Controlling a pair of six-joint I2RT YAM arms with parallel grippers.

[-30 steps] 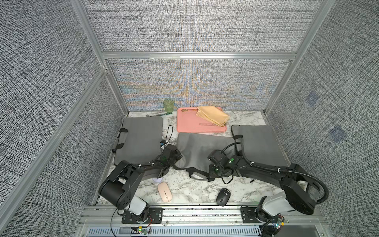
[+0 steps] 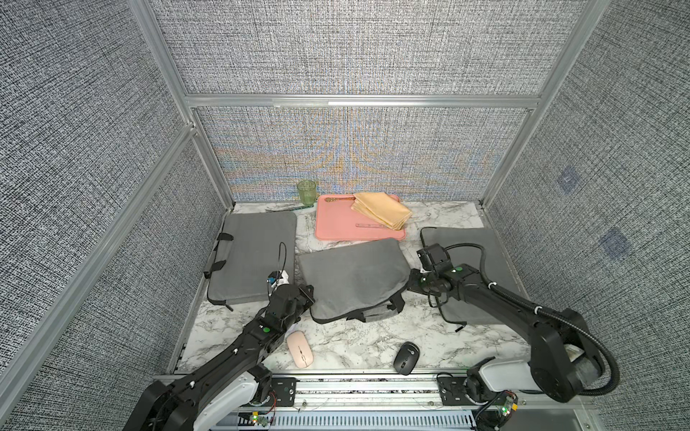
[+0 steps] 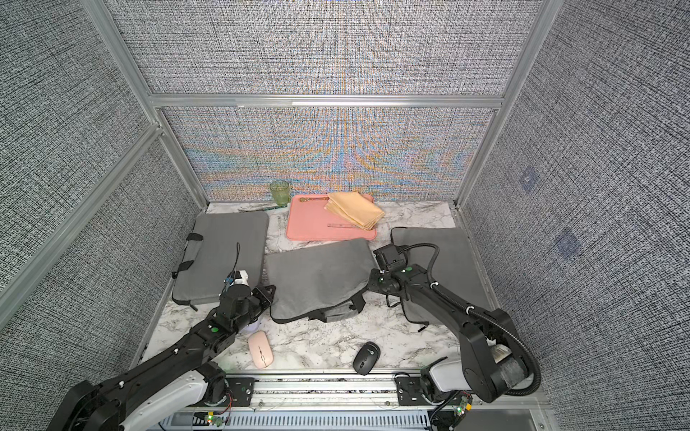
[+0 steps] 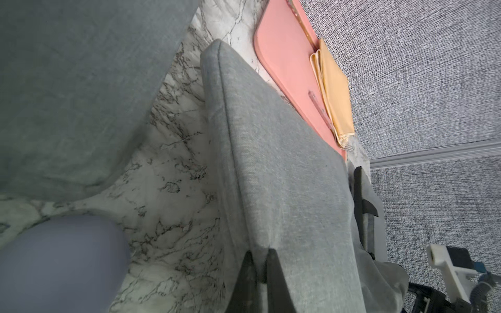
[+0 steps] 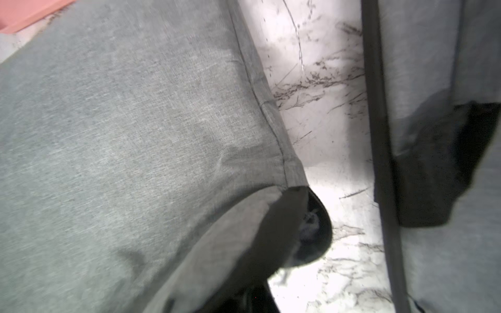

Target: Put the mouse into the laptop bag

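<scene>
A grey laptop bag (image 2: 352, 276) lies turned askew in the middle, its handle side toward the front. At its left edge my left gripper is shut on the cloth; a fold runs into its fingertips. My right gripper (image 2: 415, 281) is at the bag's right front corner; in the right wrist view bulging cloth hides its fingertips, so its hold cannot be told. A pink mouse (image 2: 300, 350) and a black mouse (image 2: 406, 357) lie in front of the bag. Part of a lilac mouse-like object (image 4: 67, 263) shows beside my left gripper.
Grey bags lie at left (image 2: 255, 251) and right (image 2: 496, 258). Behind the middle bag, a pink tray (image 2: 334, 226) carries a yellow cloth (image 2: 381, 208) and cutlery; a green cup (image 2: 307, 191) stands beside it. Free marble lies between the pink and black mice.
The middle bag has shifted left and turned, its right side swinging backward. The left gripper moved left; the right gripper moved back and right from the handle area. The tray slid slightly left.
</scene>
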